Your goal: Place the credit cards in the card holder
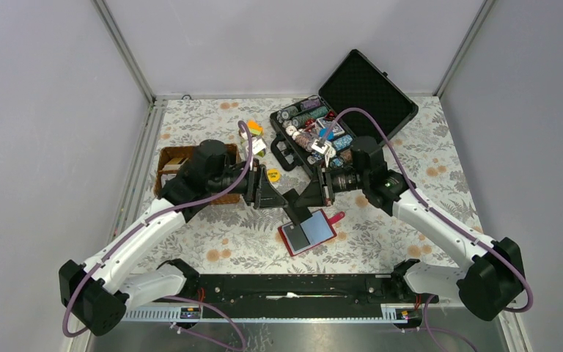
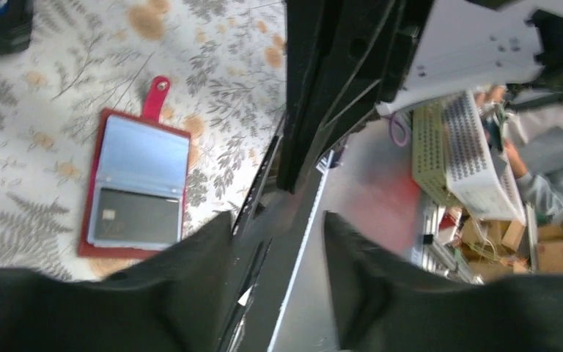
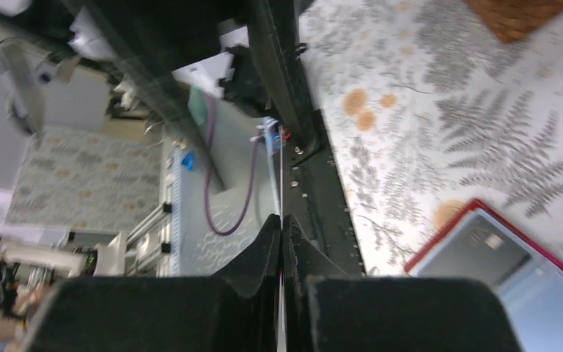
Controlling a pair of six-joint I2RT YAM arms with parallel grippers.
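A dark card (image 1: 297, 208) hangs above the card holder, between my two grippers. My right gripper (image 1: 298, 203) is shut on it; in the right wrist view the card (image 3: 281, 176) shows edge-on as a thin line rising from the closed fingertips. My left gripper has its fingers spread on either side of the card's other end, and in the right wrist view a gap shows between them. On the table the red card holder (image 2: 146, 150) lies unfolded, a dark grey card (image 2: 136, 218) marked VIP in one pocket. Its other, pale blue side looks empty.
Behind the arms stands an open black case (image 1: 308, 128) filled with rolls and small items. A wicker basket (image 1: 227, 199) is at the left, partly under my left arm. Table around the holder is clear.
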